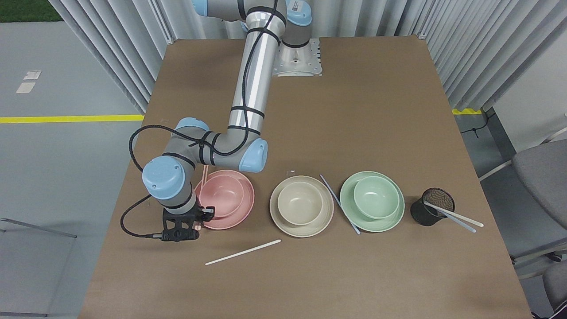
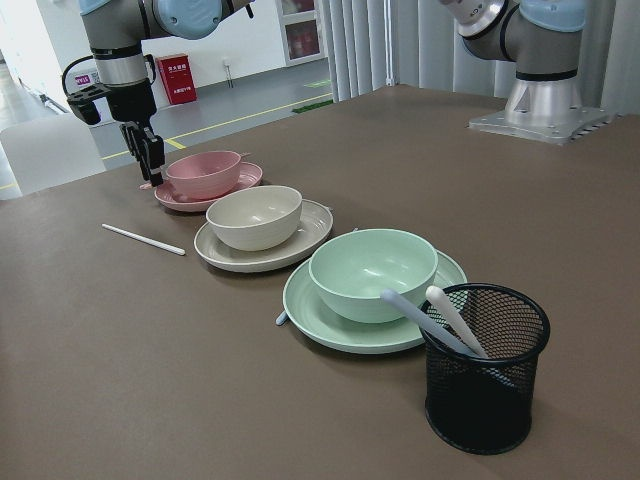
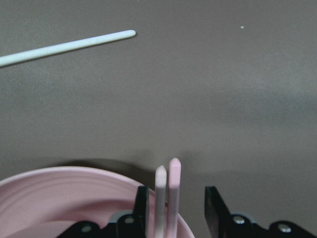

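Observation:
My open gripper hangs low at the near left rim of the pink plate (image 1: pixel 237 212), its two black fingers either side of a pair of pink chopsticks (image 3: pixel 173 188) leaning along that rim, not closed on them. The pink bowl (image 2: pixel 205 172) sits on that plate. A single white chopstick (image 1: pixel 242 252) lies on the table in front. The cream bowl (image 1: pixel 300 202) on its plate and the green bowl (image 1: pixel 376 196) on its plate stand to the right, with a blue chopstick (image 1: pixel 340 204) between them.
A black mesh cup (image 2: pixel 480 400) holding chopsticks stands at the far right. The front and back of the table (image 1: pixel 361 117) are largely clear. My arm's base (image 2: pixel 540 125) is at the back.

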